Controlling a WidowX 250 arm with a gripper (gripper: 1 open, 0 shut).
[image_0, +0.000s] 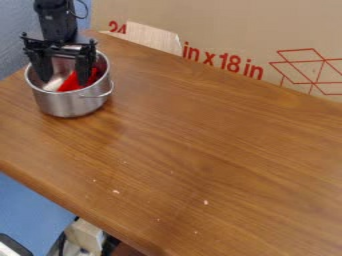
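Observation:
A steel pot (70, 101) with a wire handle sits near the left edge of the wooden table. Inside it is a red object (79, 78) and something pale, partly hidden. My black gripper (63, 70) reaches down into the pot from above, its fingers spread open on either side of the pot's interior. Whether the fingers touch anything inside is hard to tell.
A cardboard box (274, 45) with red print stands along the back of the table. A blue surface lies to the left. Most of the table to the right is clear.

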